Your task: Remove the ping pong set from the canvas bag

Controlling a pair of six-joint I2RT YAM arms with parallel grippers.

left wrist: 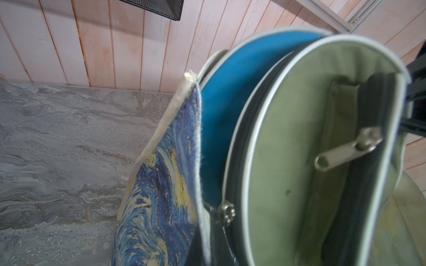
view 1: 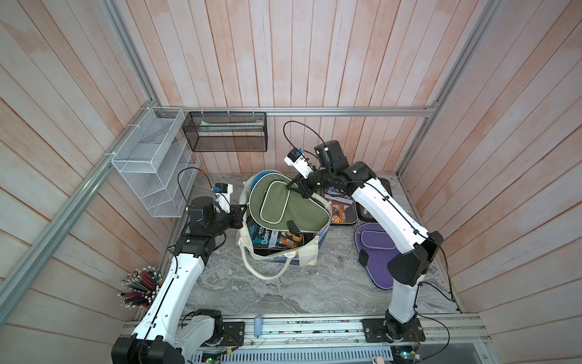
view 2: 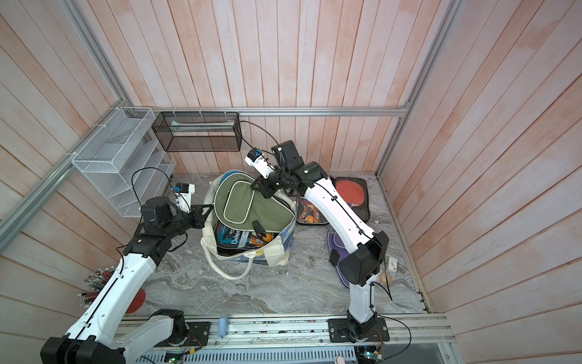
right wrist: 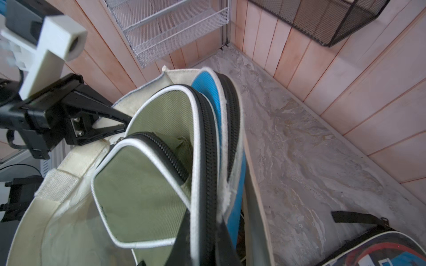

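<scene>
The canvas bag (view 1: 308,251), cream inside with a blue-and-yellow swirl print outside, stands open on the table. A green paddle case (view 1: 303,217) with white piping tilts up out of its mouth, a blue case (left wrist: 221,119) right behind it. My right gripper is closed around the green case's zipped upper edge. At the bag's left side, my left gripper is shut on the thin rim of the canvas. Beneath the green case, inside the bag, a blue-and-black package (view 1: 266,236) and something orange (view 1: 292,239) show.
Right of the bag lie a purple case (view 1: 377,242), a black case with orange balls (view 1: 339,212) and another with a red paddle (view 2: 350,192). A black mesh basket (view 1: 224,132) hangs on the back wall. The front table is clear except for a red-and-dark bundle and a red round thing at its left end and a small white card and a tan round thing at its right end.
</scene>
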